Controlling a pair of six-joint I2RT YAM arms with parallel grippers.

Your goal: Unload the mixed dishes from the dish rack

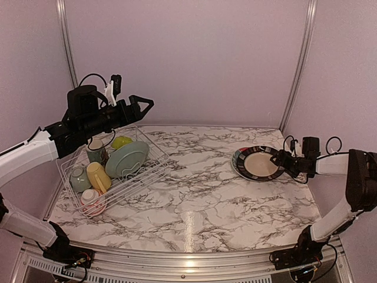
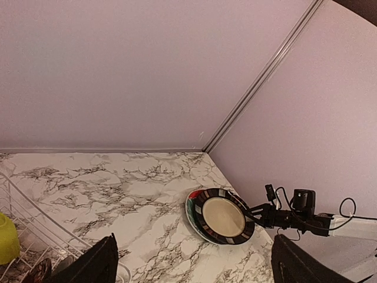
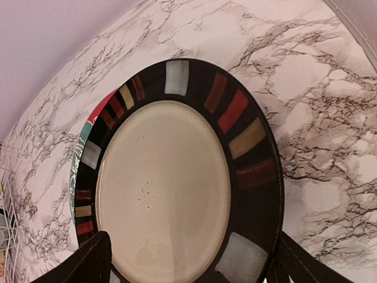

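The black-rimmed cream plate (image 3: 165, 183) lies on top of another plate, whose red and teal edge (image 3: 79, 147) shows at its far left side. My right gripper (image 1: 279, 161) is open at the plate's right edge, its fingers (image 3: 97, 259) spread wide around the near rim. High over the rack's back side, my left gripper (image 1: 145, 106) stands open and empty. The wire dish rack (image 1: 131, 190) holds a pale green plate (image 1: 126, 159), a yellow mug (image 1: 98, 177), a grey-green cup (image 1: 79, 179), a white-and-pink cup (image 1: 92, 201), a greenish mug (image 1: 96, 152) and a lime-green item (image 1: 121, 141).
The marble table (image 1: 197, 183) is bare between the rack and the stacked plates. Walls close off the back and both sides, the right wall (image 1: 341, 100) close to my right arm. A metal rail (image 1: 182, 265) runs along the front.
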